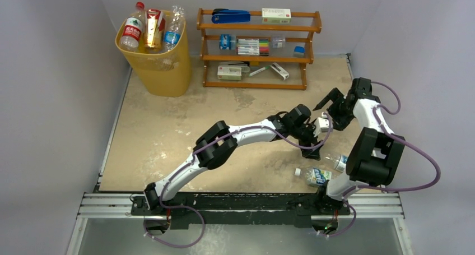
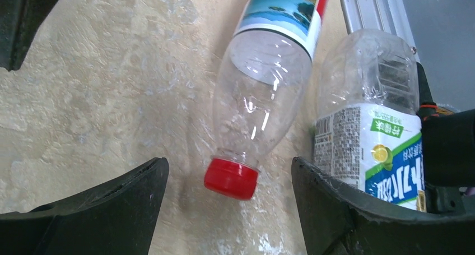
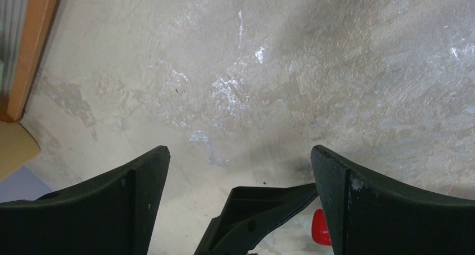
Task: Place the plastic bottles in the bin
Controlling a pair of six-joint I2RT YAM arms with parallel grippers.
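Note:
A red-capped bottle lies on the right front of the table. My left gripper is open low over its cap, nothing gripped. Beside it lies a green-labelled bottle, white-capped in the top view. My right gripper stands open above bare table, behind the left one; the red cap peeks past its fingers in the right wrist view. The yellow bin at back left holds several bottles standing upright.
A wooden rack with boxes, pens and small items stands at the back. The table's middle left is clear. Both arms crowd the right side, their grippers close together.

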